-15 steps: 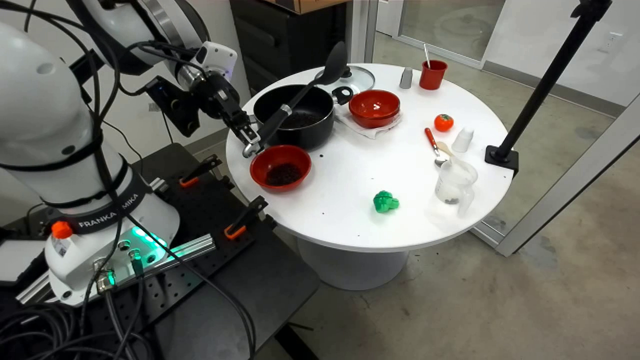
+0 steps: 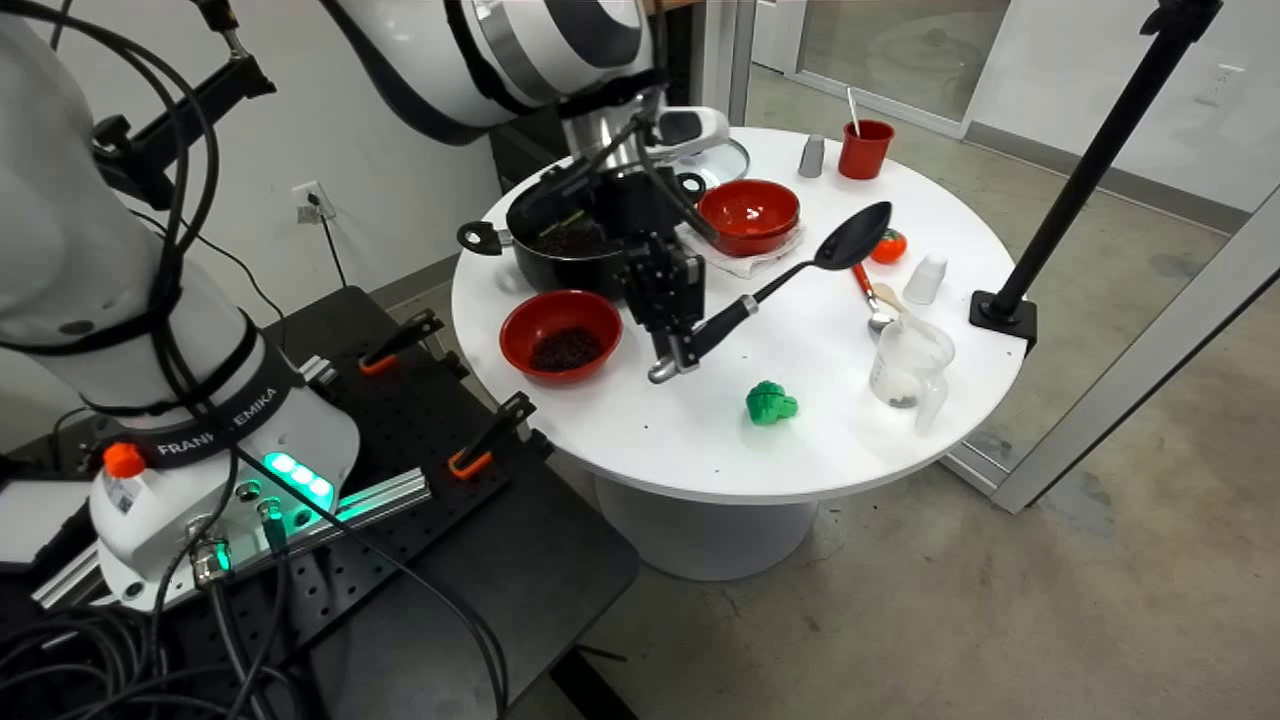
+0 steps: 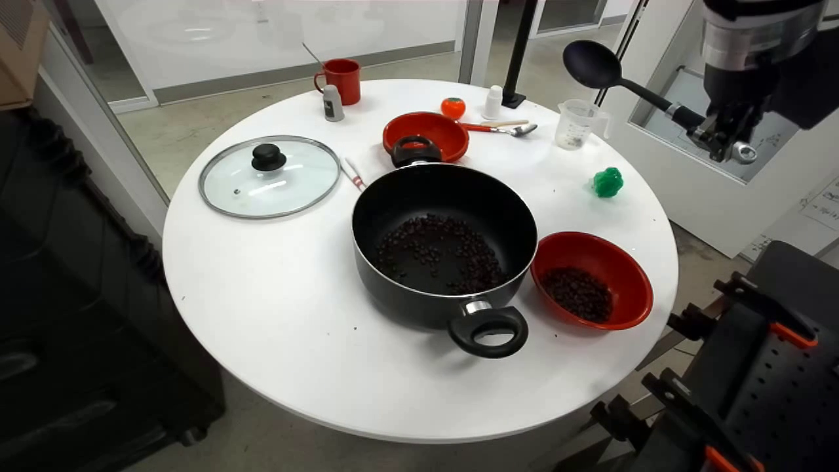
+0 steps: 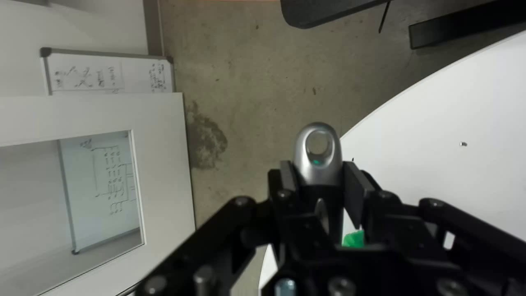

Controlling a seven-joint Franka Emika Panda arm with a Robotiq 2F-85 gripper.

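My gripper [image 2: 686, 344] is shut on the handle of a black spoon [image 2: 854, 235], well above the table. The spoon's bowl points up and away to the right in exterior view 1. From the wrist, the silver end of the spoon handle [image 4: 320, 155] shows between the fingers. A black pot [image 3: 444, 236] with dark beans scattered over its floor stands on the table, partly behind my arm in exterior view 1. Touching or very near it is a red bowl [image 3: 591, 279] with a heap of the same beans.
A green vegetable toy [image 2: 769, 403] and a clear measuring cup [image 2: 908, 360] lie toward the right. Farther back are another red bowl [image 2: 749, 217], a tomato [image 2: 888, 247], a red mug [image 2: 865, 150] and the glass lid [image 3: 269, 177]. The white table's [image 2: 684, 444] front middle is bare.
The arm has swung right in exterior view 1, carrying the spoon from over the pot and bean bowl to above the open middle of the table. The spoon now leans farther to the right.
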